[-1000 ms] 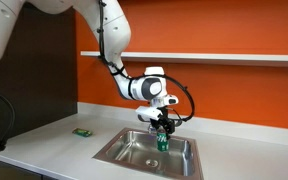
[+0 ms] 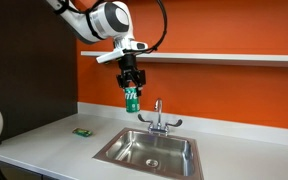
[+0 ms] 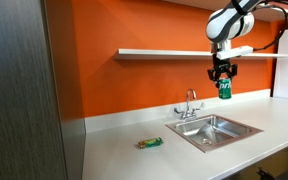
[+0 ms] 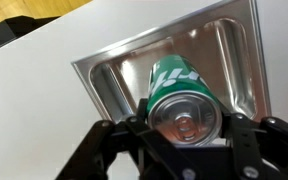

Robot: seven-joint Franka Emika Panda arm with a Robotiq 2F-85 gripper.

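Note:
A green can hangs upright in the air, my gripper shut on its top end. In the wrist view the silver lid of the can faces the camera between the dark fingers. Exterior view 2 has the can well above the counter, near the right side of the sink. Below it in the wrist view, the steel basin is empty where it shows.
A green packet-like item lies on the counter left of the sink. The faucet rises at the sink's back edge. A white shelf runs along the orange wall. The counter right of the sink is clear.
My gripper has risen with the can from low over the sink and shifted left in exterior view 1. The packet on the counter has not moved.

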